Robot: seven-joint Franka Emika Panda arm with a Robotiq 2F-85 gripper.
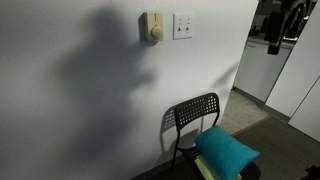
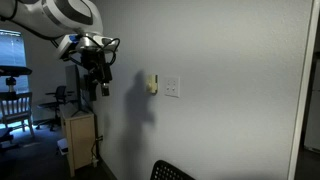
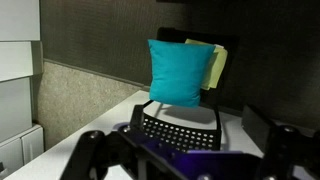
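Note:
In the wrist view my gripper stands open, its dark fingers wide apart with nothing held between them. Below that gap is a black chair with a perforated back. On its seat lies a teal cushion over something pale yellow. Exterior view 1 has the dark gripper high at the right, well above the cushion. Exterior view 2 shows the gripper pointing down at the left, in front of the wall.
A beige wall device with a round knob is mounted beside a white switch plate. White cabinets stand at the right. In exterior view 2, a wooden cabinet and an office chair are behind the arm.

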